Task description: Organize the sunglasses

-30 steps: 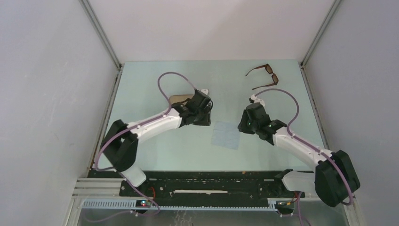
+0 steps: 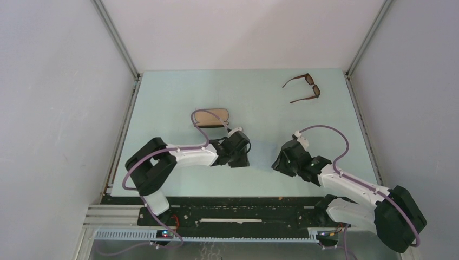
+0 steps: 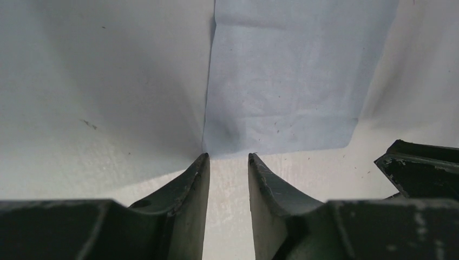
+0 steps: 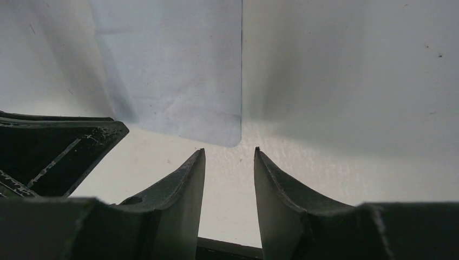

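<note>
Brown sunglasses lie at the far right of the table with their temples unfolded toward the left. An open tan case stands left of centre, behind my left arm. Between the two grippers a pale blue cloth lies flat. At the cloth's near left corner, my left gripper is part open with nothing between its fingers. My right gripper, also part open and empty, hovers by the near right corner of the cloth. Whether any fingertip touches the cloth is hard to tell.
The two grippers stand close together, and each wrist view catches a dark part of the opposite one. Bare table spreads across the back and left. A dark rail runs along the front edge.
Both grippers have come toward the table's front edge, reaching the cloth's near corners. The left one also shifted slightly right. Sunglasses, case and cloth have not moved.
</note>
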